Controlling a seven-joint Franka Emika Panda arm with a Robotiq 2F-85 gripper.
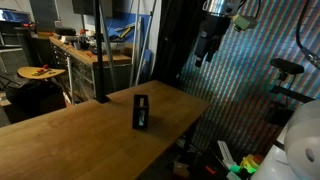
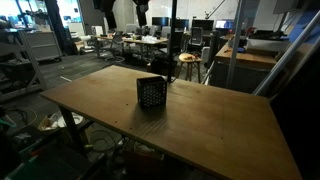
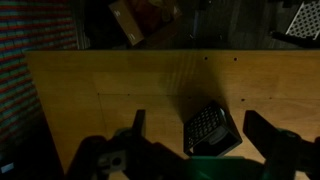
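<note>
A black mesh holder stands upright on the wooden table. In exterior view 1 the holder shows as a narrow dark box near the table's right edge. High above the tabletop hangs my gripper, well clear of the holder. Its two fingers are wide apart in the wrist view, with the mesh holder far below, between them and a little to the right. Nothing is held. Whether anything lies inside the holder is too dark to tell.
The tabletop around the holder is bare. Beyond the table edge, a cardboard box lies below in the wrist view. Tall poles rise behind the table. A round stool and cluttered workbenches stand farther back.
</note>
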